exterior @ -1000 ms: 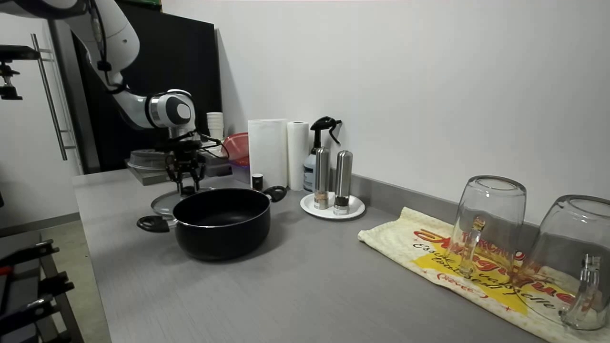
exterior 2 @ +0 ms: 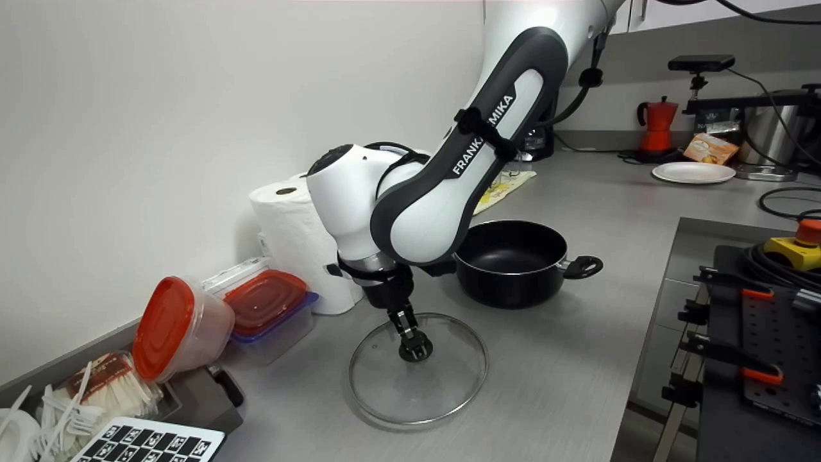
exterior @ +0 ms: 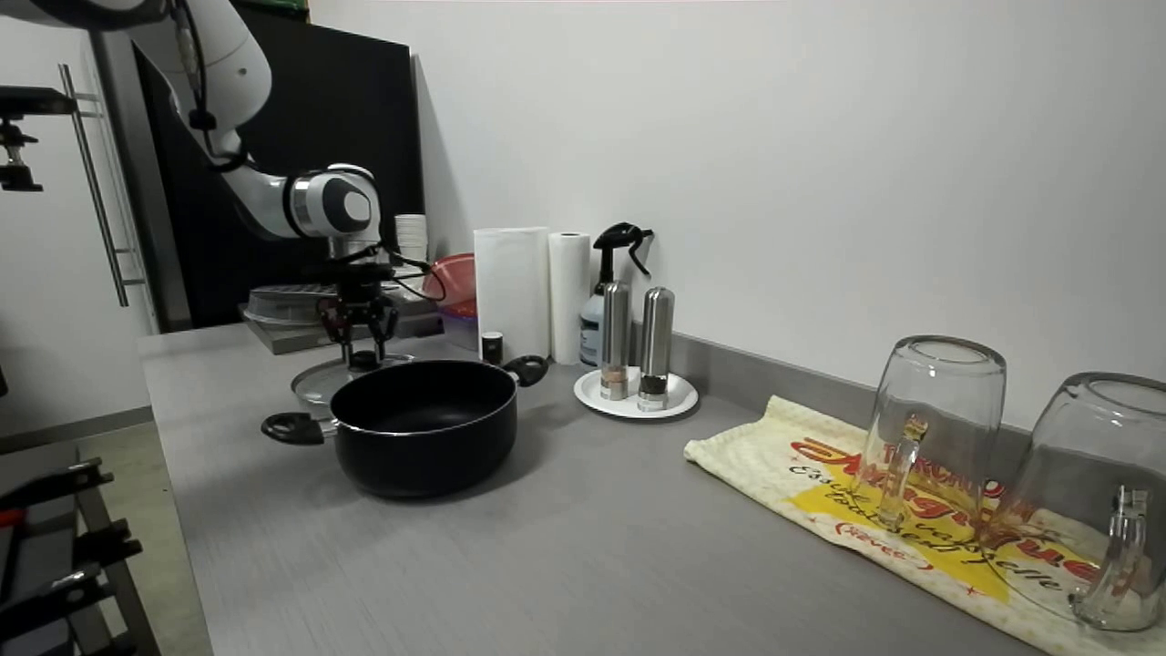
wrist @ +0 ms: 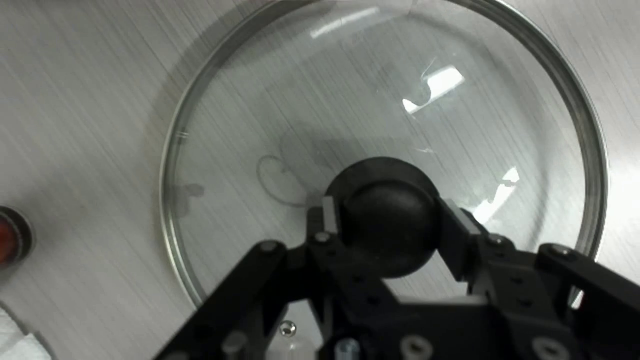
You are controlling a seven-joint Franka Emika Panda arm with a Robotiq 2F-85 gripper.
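Observation:
The round glass lid (exterior 2: 454, 377) with its metal rim is at the counter's middle in exterior view 2. Its black knob (wrist: 387, 207) sits between my two fingers in the wrist view, and my gripper is shut on it from above. A thin shadow shows beside the rim; whether the lid is slightly off the counter, I cannot tell. Beside the lid stands a black pot (exterior: 426, 437), uncovered and empty, with a handle on each side. It hides part of the lid (exterior: 319, 384) in exterior view 1.
Paper towel rolls (exterior: 514, 290), a small white-capped jar (exterior: 492, 349) and plastic tubs (exterior 2: 269, 304) line the wall. Two steel mills stand on a white plate (exterior: 683, 401). Glass mugs (exterior: 935, 410) rest upside down on a cloth (exterior: 754, 443). The counter's front is clear.
The arm and gripper have shifted slightly up and to the right in exterior view 1. The lid's visible part has moved slightly with them. The pot stays put.

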